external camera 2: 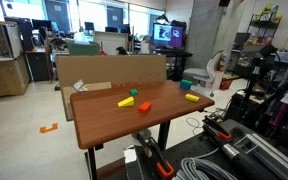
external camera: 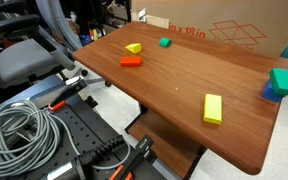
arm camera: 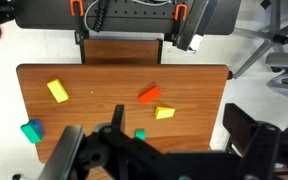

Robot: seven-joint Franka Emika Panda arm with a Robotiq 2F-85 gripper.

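High above the brown table my gripper shows in the wrist view as two dark fingers set wide apart, open with nothing between them. An orange-red block [external camera: 131, 61] lies near the table's left part. Close to it are a yellow wedge-like block [external camera: 133, 48] and a small green block [external camera: 165, 43]. Toward the other end lies a yellow rectangular block [external camera: 213, 108]. A larger green block [external camera: 282, 82] appears stacked on a blue block [external camera: 272, 96] near the far right edge. No block touches the gripper.
The wooden table [external camera: 174, 85] has wide bare space in its middle. A cardboard panel [external camera 2: 109, 70] stands along its far side. Coiled cable [external camera: 19, 140] and a dark frame with orange clamps lie on the near side.
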